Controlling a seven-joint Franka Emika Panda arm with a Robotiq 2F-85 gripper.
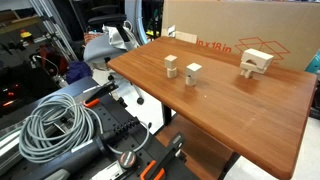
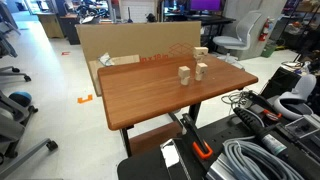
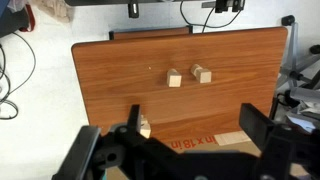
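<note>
On the brown table stand two small pale wooden pieces, a little apart, and one shows dark marks on its side. Farther right, a larger pale block rests on smaller pieces near the cardboard. From above, the wrist view shows the two pieces near the table's middle, with a pale block partly hidden behind a finger. My gripper is open above the table, its dark fingers wide apart with nothing between them.
A cardboard panel stands upright along the table's far side. Coiled grey cable lies off the table by the robot's base. Much of the tabletop is bare. An office chair stands behind.
</note>
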